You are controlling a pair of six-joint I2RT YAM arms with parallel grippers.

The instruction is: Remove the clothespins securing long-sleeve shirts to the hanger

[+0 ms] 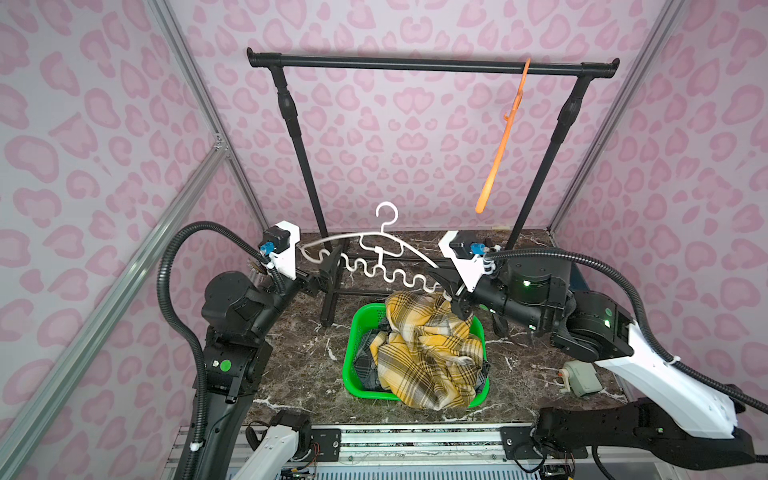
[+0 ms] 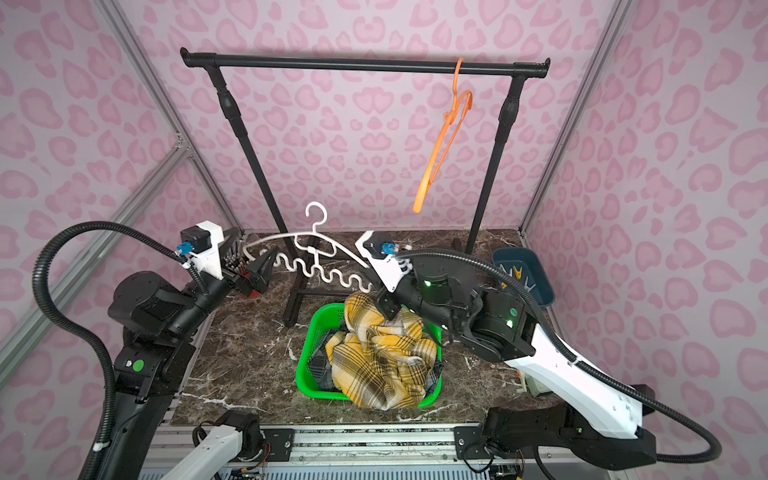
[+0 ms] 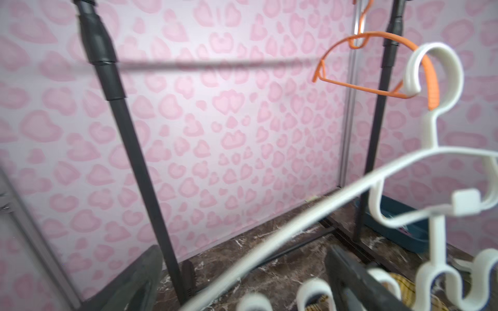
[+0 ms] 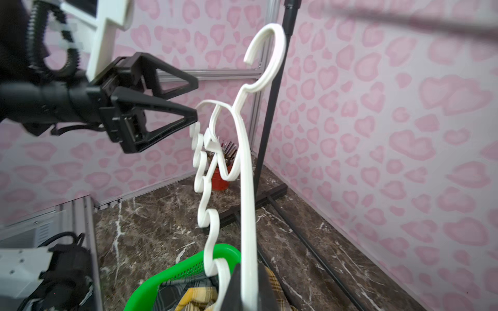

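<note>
The white hanger is aloft above the basket, its hook upward, bare of any shirt, with no clothespin visible on it. My right gripper is shut on one end of this hanger's upper bar. At the opposite end, my left gripper is open; the bar crosses between its spread fingers in the left wrist view, and contact cannot be made out. Below, a yellow plaid shirt lies heaped in the green basket over dark grey cloth. Small clothespins lie in a blue bin at the right.
An orange hanger hangs from the black rack's rod, right of centre. Rack posts stand on both sides. On the floor at right sits a pale green item. Marble floor left of the basket has a red cup of thin sticks on it.
</note>
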